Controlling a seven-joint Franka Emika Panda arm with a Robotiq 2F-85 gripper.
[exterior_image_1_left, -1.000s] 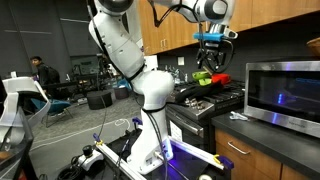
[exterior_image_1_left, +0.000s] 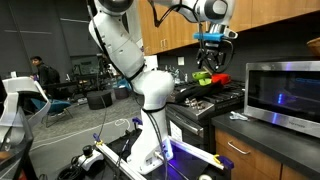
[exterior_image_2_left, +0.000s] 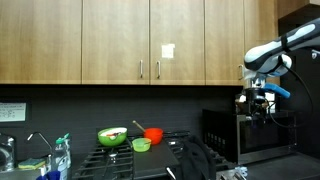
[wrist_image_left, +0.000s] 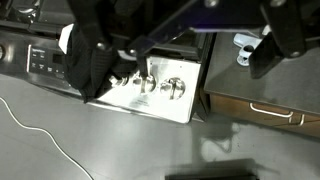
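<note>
My gripper is open in the wrist view, its two dark fingers wide apart and nothing between them. It points down over the front of the stove and the counter edge. A black cloth (wrist_image_left: 92, 62) drapes over the stove's front at the left, beside silver knobs (wrist_image_left: 172, 88) on the control panel. In exterior view 2, a green bowl (exterior_image_2_left: 112, 136), a red pot (exterior_image_2_left: 153, 135) and a smaller green pot (exterior_image_2_left: 141, 145) rest on the stove, well away from the gripper (exterior_image_2_left: 257, 106), which hangs high at the right.
A microwave (exterior_image_1_left: 283, 92) stands on the counter right of the stove. Small metal items (wrist_image_left: 246, 47) lie on the dark counter beneath the right finger. Wooden cabinets (exterior_image_2_left: 130, 55) hang above. Left of the stove are a sink faucet (exterior_image_2_left: 38, 139) and a bottle (exterior_image_2_left: 61, 158).
</note>
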